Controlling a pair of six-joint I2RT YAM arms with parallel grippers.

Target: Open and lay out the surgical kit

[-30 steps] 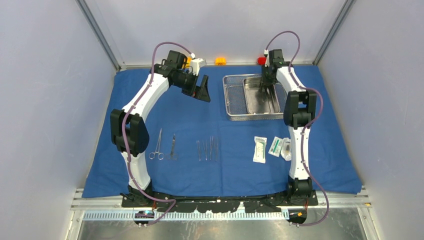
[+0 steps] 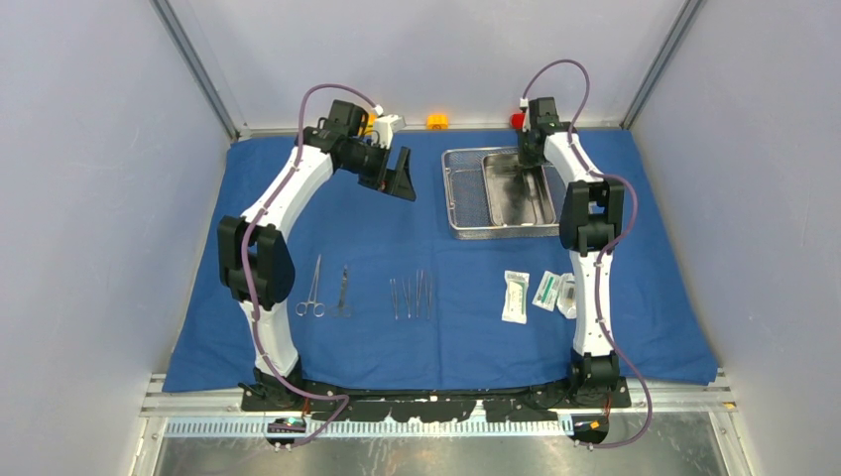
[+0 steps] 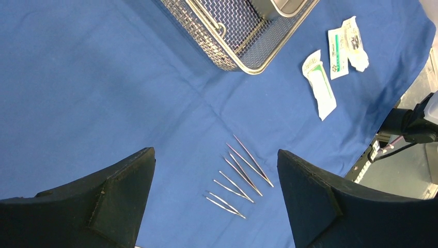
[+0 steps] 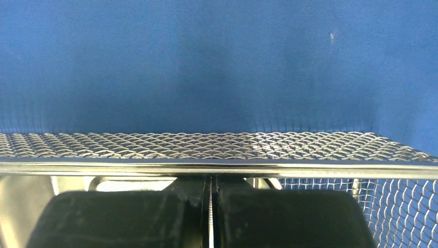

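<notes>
A wire mesh basket (image 2: pixel 466 231) holds a steel inner tray (image 2: pixel 508 203) at the back right. My right gripper (image 2: pixel 529 161) is down at the basket's back rim; in the right wrist view its fingers are shut together just at the steel rim (image 4: pixel 310 170), nothing visible between them. My left gripper (image 2: pixel 387 181) hangs open and empty over the cloth left of the basket. Scissors (image 2: pixel 311 302), a second scissor-like instrument (image 2: pixel 342 302) and several slender instruments (image 3: pixel 248 160) lie laid out on the blue cloth. Sealed packets (image 2: pixel 515 296) lie at the front right.
The blue cloth (image 2: pixel 377 357) is clear around the left gripper and along the front centre. Walls surround the workspace, with small yellow (image 2: pixel 436 121) and red blocks at the back edge behind the basket.
The right arm has shifted very slightly leftward at the basket's back. The left arm and the laid-out items look unchanged.
</notes>
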